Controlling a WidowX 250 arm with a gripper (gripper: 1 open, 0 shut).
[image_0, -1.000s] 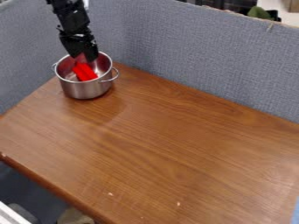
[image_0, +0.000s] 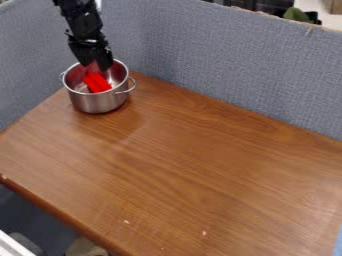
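A steel pot (image_0: 102, 101) with side handles stands at the back left corner of the wooden table. Inside it lies a red object (image_0: 96, 83). My black gripper (image_0: 94, 61) is just above the pot, over the red object. Its fingers are small and dark in this view, and whether anything touches them is hard to tell.
Blue-grey padded walls (image_0: 241, 70) border the table at the back and left. The rest of the tabletop (image_0: 187, 180) is clear, with an edge at the lower left.
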